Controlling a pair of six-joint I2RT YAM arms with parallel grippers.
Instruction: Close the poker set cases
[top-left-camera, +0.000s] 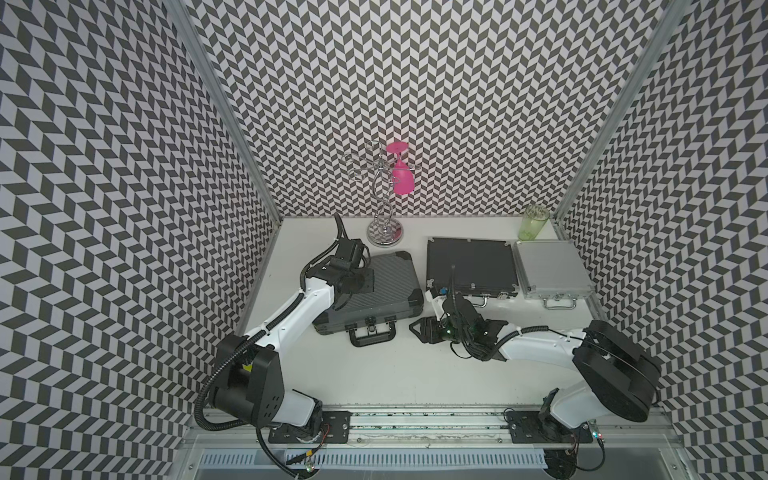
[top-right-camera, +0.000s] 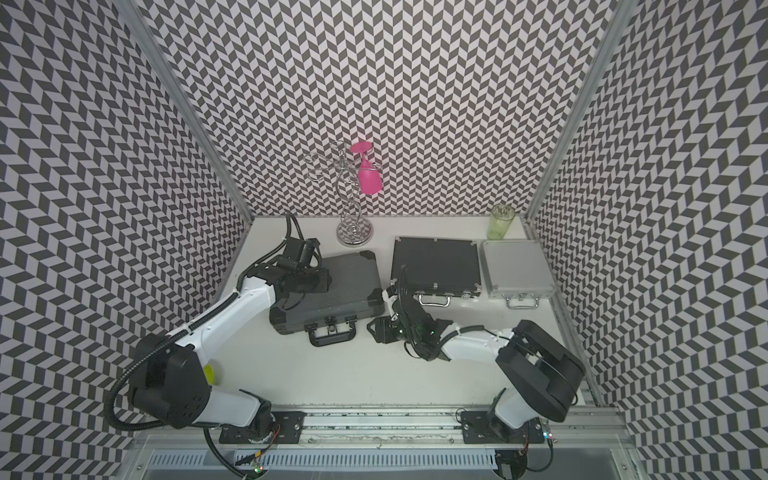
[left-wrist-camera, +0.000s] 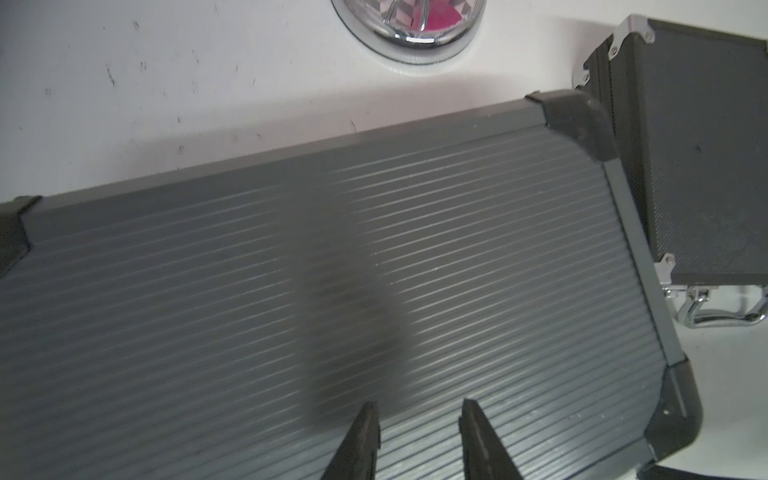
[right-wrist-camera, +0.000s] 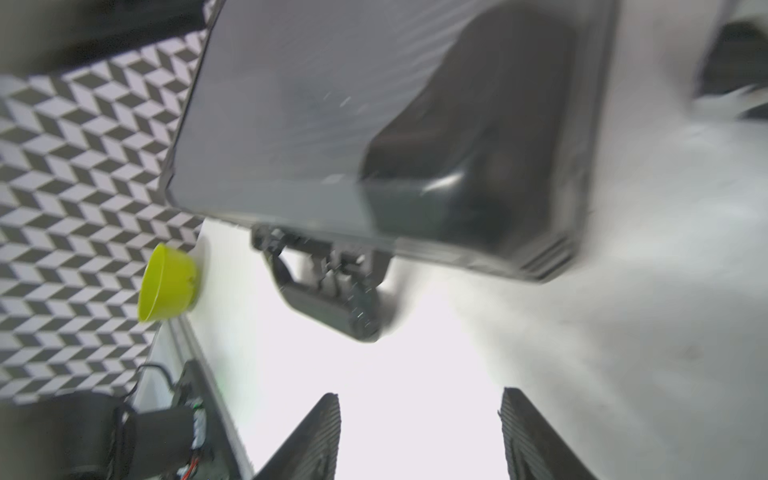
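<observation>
The large dark-grey ribbed case (top-left-camera: 396, 276) lies on the table at left of centre, lid down, its black handle (top-left-camera: 373, 332) facing the front. It sits slightly turned. A black case (top-left-camera: 472, 264) and a silver case (top-left-camera: 554, 268) stand to its right, lids down, handles to the front. My left gripper is over the ribbed lid, fingers apart with only the lid in view beneath them. My right gripper stands open near the ribbed case's front right corner, with bare table between its fingers. Latch states are too small to tell.
Behind the ribbed case rises a chrome stand (top-left-camera: 385, 232) bearing a pink goblet (top-left-camera: 402, 177). A green glass (top-left-camera: 533, 222) stands at the back right. Near the left front is a yellow-green cup (right-wrist-camera: 169, 281). The front table (top-left-camera: 384, 380) is otherwise clear.
</observation>
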